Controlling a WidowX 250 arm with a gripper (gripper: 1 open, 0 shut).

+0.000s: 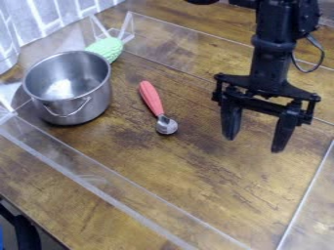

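Observation:
The black gripper (256,130) hangs over the right half of the wooden table, open, with nothing between its two fingers. To its left lies a red-handled utensil (150,99) with a metal head, apart from the gripper. A steel pot (72,96) with a wire handle stands at the left.
A pale green corn-like object (104,48) lies in a clear holder behind the pot. Clear plastic strips run along the table's near-left and right sides. The front middle of the table (183,181) is bare.

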